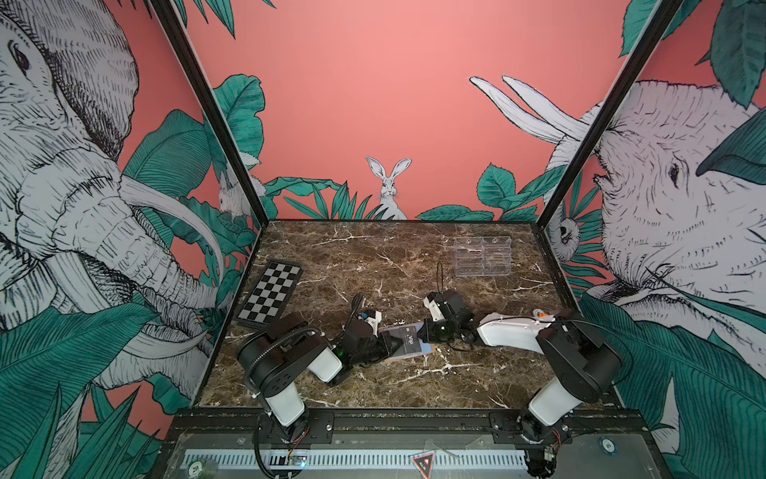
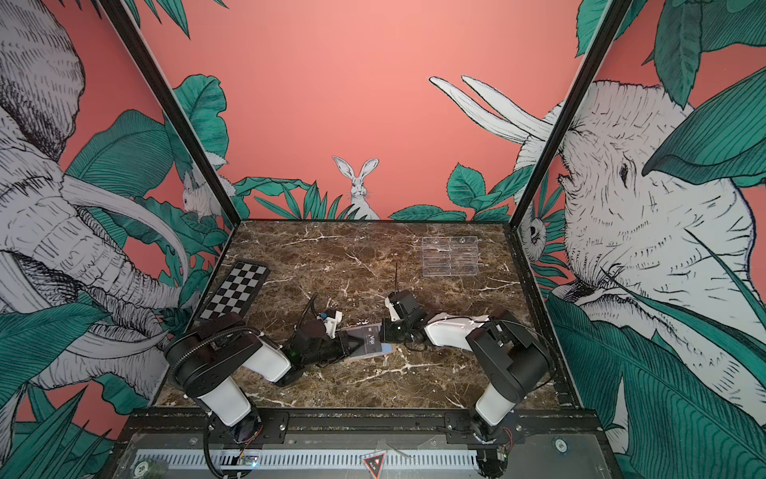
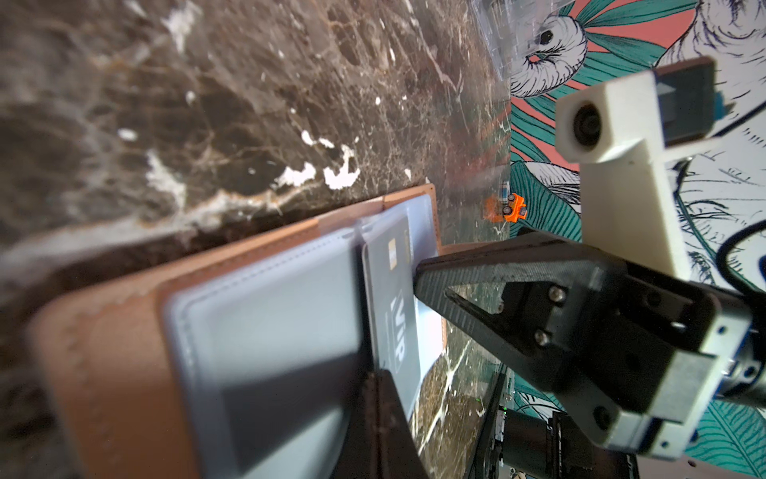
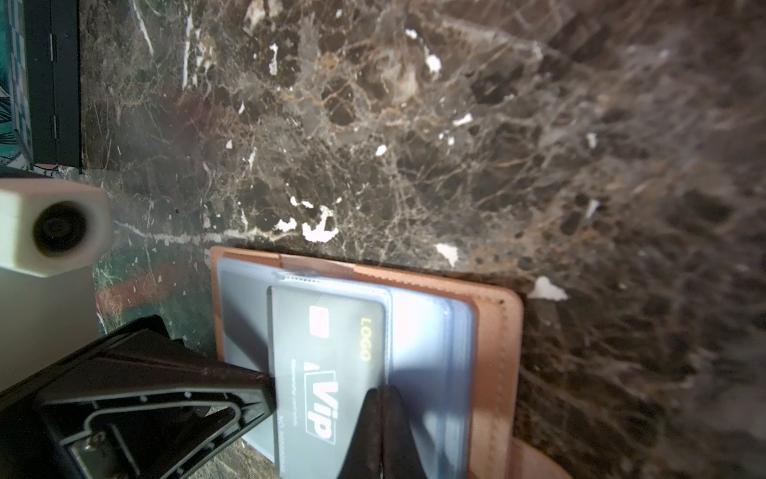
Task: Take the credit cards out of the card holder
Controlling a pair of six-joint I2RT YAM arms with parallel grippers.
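Observation:
The card holder [image 4: 493, 383] lies open on the table, with tan leather covers and clear plastic sleeves [image 3: 263, 351]. A grey card marked "Vip" sits at the sleeves, its near-side edge standing slightly raised in the left wrist view. Whether plastic still covers it, I cannot tell. My left gripper is shut, its tips at the card's left edge. From the other side, my right gripper is shut too, its tips over the card's right edge and the adjoining sleeve. Nothing distinct shows between either pair of fingers.
A clear divided box [image 1: 482, 257] stands at the back right of the table. On the left lies a black-and-grey checkered board [image 1: 272, 293]. A small orange toy [image 3: 512, 208] is near the right edge. The back middle of the table is clear.

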